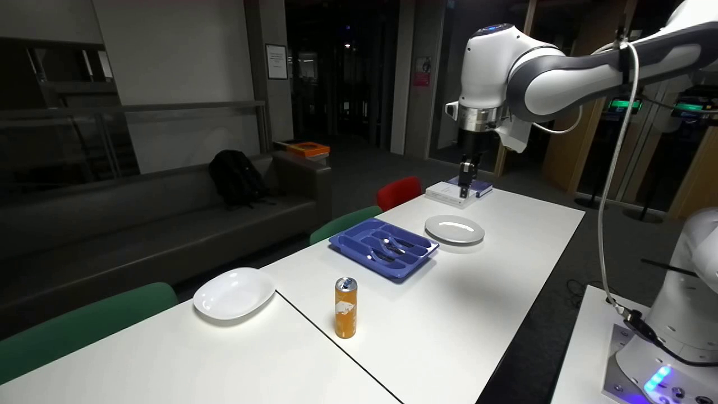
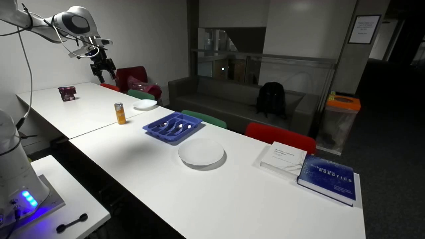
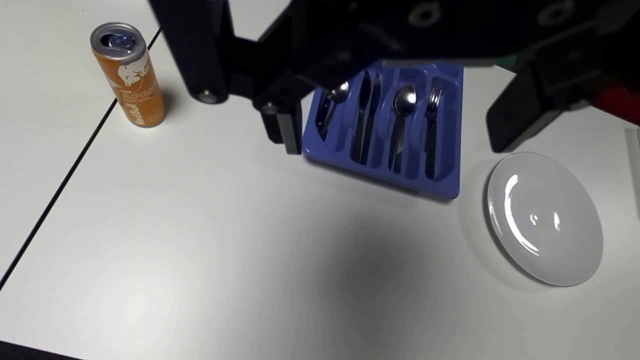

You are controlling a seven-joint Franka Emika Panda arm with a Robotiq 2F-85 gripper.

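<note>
High above the white table, my gripper stands open, and nothing is between its fingers. Below it in the wrist view lies a blue cutlery tray with spoons, a knife and a fork in its compartments. An orange can stands upright at the left, close to the dark seam between two tables. To the tray's right is a grey-white round plate, lying empty. A white dish, also empty, sits beyond the seam in the first exterior view.
Two books, one white and one blue, lie at one table end. A dark red package stands at the other. Chairs line the far side. The near side of the table is clear.
</note>
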